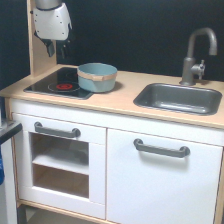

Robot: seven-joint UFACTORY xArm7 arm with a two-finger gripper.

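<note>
High at the upper left in the camera view hangs my gripper [56, 48], white above with dark fingers. It is above and to the left of the pot, apart from it, over the back of the stove. Its fingers are small and dark against the dark wall, so how far apart they stand is unclear. A blue-grey pot [98, 81] with a tan band across its front sits upright at the right side of the black cooktop [62, 85], partly covering it. The pot's inside is barely visible.
A grey sink [180, 98] with a tall faucet [193, 55] fills the right of the wooden counter [122, 95]. Below are an oven door [88, 135] with a dark handle and a white cupboard door [150, 185]. Bare counter lies between pot and sink.
</note>
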